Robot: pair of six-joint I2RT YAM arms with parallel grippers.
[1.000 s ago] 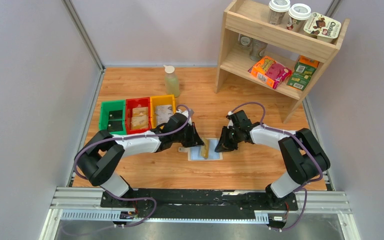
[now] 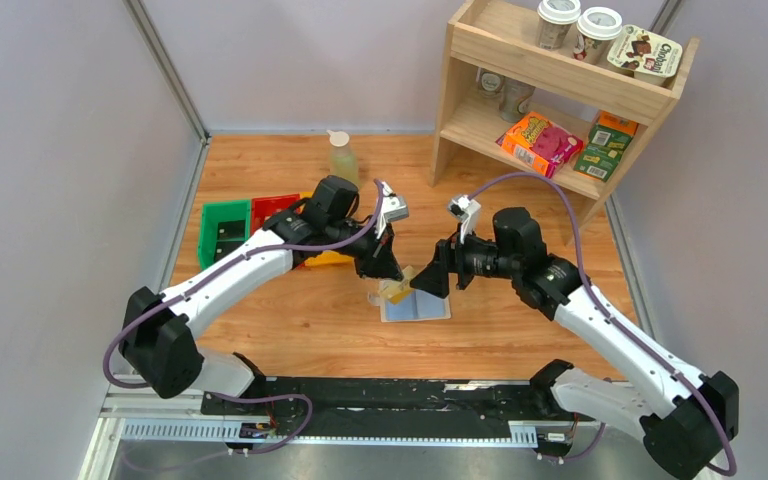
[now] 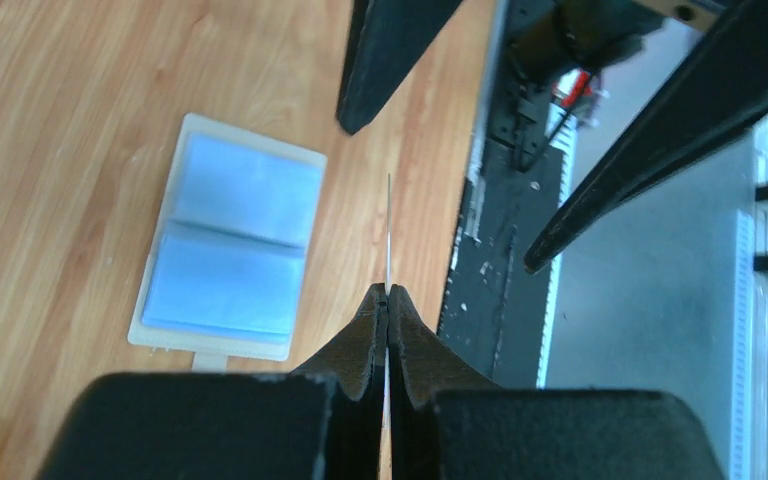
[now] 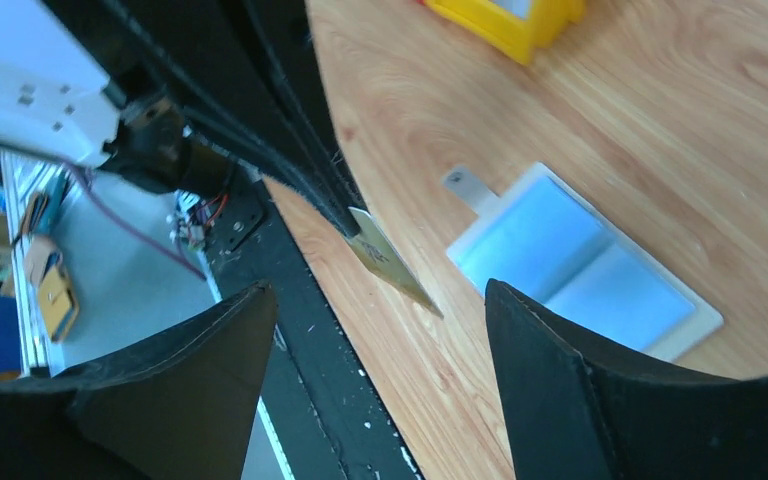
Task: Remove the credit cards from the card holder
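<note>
The card holder (image 2: pixel 415 307) lies open on the table, two light blue pockets inside a white border. Above it, my left gripper is shut on a gold card, which shows only as a thin edge in the left wrist view. In the right wrist view the card stands clear of the holder. Facing it from the right is my right gripper, open; its two fingers appear on either side of the card, and no contact shows.
Green (image 2: pixel 222 213), red and yellow bins stand at the back left, partly behind my left arm. A bottle (image 2: pixel 343 160) is behind them. At the back right is a wooden shelf (image 2: pixel 560 75) with cups and boxes. Free table surrounds the holder.
The gold card, still over the holder, is now held at a tilt by my left gripper. My right gripper has risen.
</note>
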